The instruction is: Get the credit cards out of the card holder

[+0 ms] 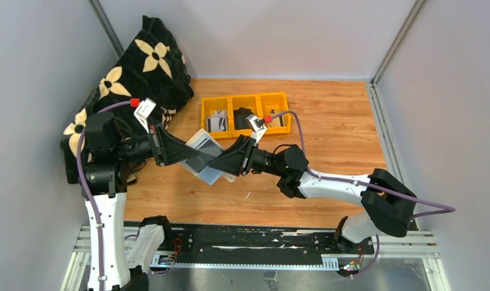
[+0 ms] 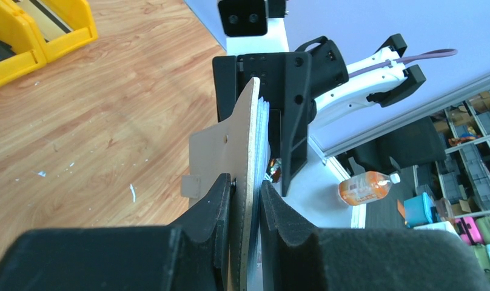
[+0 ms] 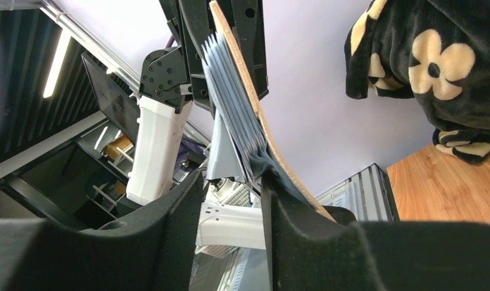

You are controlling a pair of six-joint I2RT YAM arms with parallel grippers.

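Note:
A card holder with a beige cover and several translucent blue sleeves is held up over the table between the grippers. My left gripper is shut on it, as the left wrist view shows. In the right wrist view, the sleeve edges stand fanned beside the cover, above my right gripper. Its fingers are parted at the holder's lower end, with the sleeves' ends at the tip of one finger. Whether a card is between them is unclear.
A yellow three-compartment tray with cards and dark pieces stands at the back. A black flowered cushion fills the back left. The wooden table is clear at the right, with a small white scrap near the middle front.

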